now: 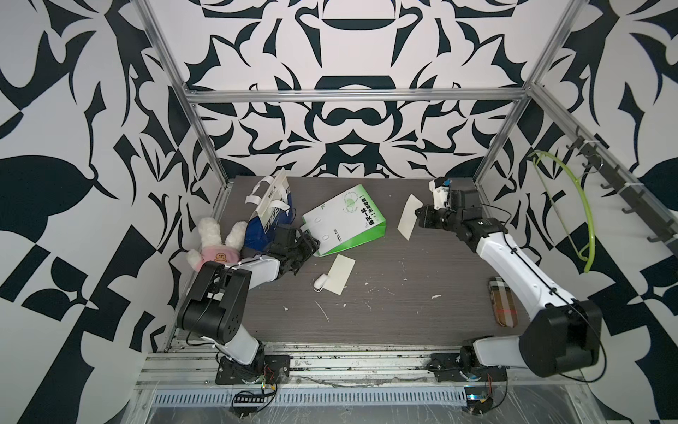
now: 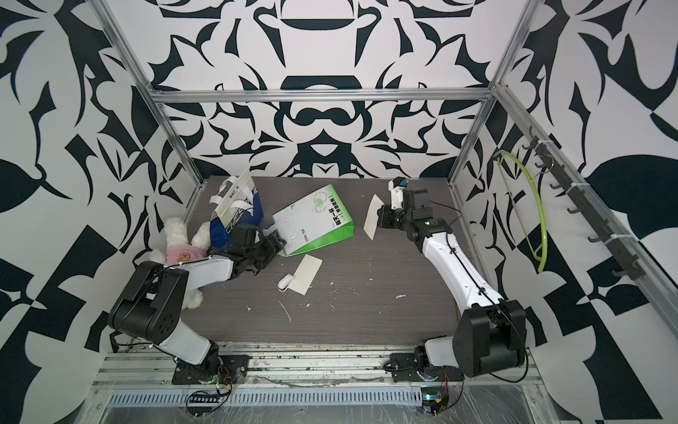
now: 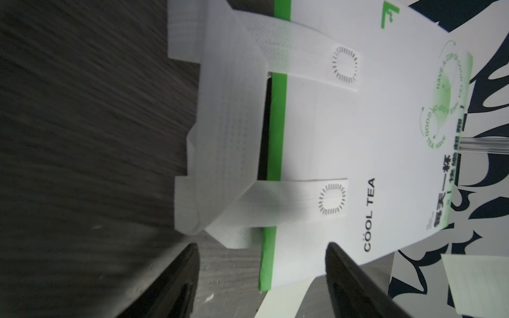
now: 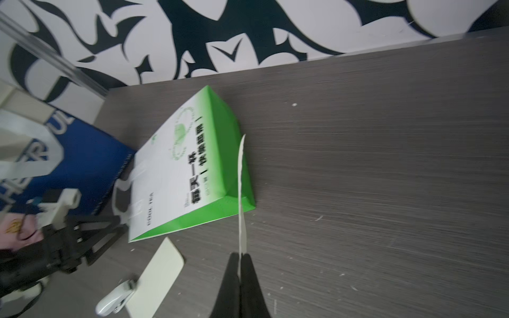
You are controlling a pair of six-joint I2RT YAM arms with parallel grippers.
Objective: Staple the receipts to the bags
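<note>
A white bag with green sides (image 1: pixel 344 220) lies on its side in the middle of the table, "COOL TEA" printed on it. Its pale handle (image 3: pixel 228 116) shows large in the left wrist view. My left gripper is part open beside the bag's handle end, nothing seen between its fingers. At the right, my right gripper is shut on a cream paper slip (image 4: pixel 242 196), held edge-on to its camera. Another slip (image 1: pixel 340 274) lies on the table below the bag, with a small white stapler-like object (image 1: pixel 320 282) against it.
A blue bag with white handles (image 1: pixel 267 212) stands at the left, near a plush rabbit (image 1: pixel 220 247). A brown plaid case (image 1: pixel 502 301) lies by the right edge. The front and middle right of the table hold only small scraps.
</note>
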